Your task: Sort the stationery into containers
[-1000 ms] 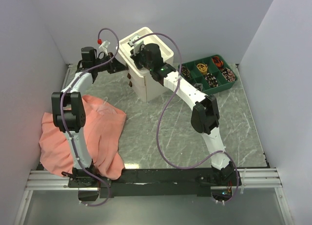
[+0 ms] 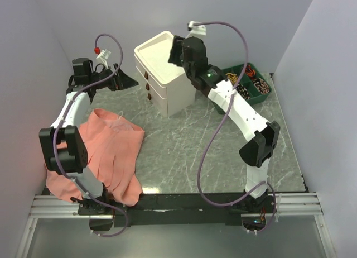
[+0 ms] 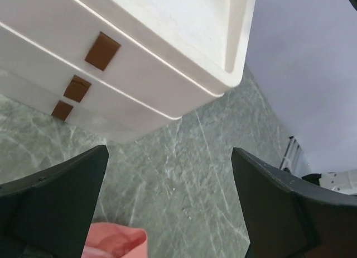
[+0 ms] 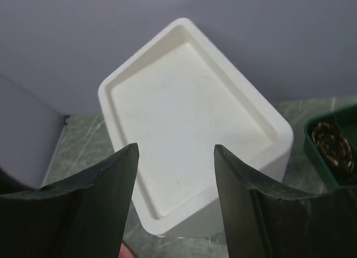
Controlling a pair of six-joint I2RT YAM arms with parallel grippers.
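A white drawer cabinet (image 2: 181,93) stands at the back middle of the table, its shallow tray top (image 4: 173,107) empty in the right wrist view. Brown square pulls mark its front, such as the upper pull (image 3: 102,51) in the left wrist view; the drawers look shut. To the left of the cabinet, my left gripper (image 2: 131,83) is open and clear of the pulls, with nothing between its fingers. My right gripper (image 2: 176,51) hangs above the tray's right part, open and empty. No loose stationery shows.
A green divided box (image 2: 259,100) with bundled cords stands at the back right, partly hidden by my right arm. Salmon cloth (image 2: 114,152) covers the left front. The table's middle and right front (image 2: 184,152) are bare.
My left gripper has backed away leftward from the cabinet front. The right gripper has risen and shifted right and back over the tray.
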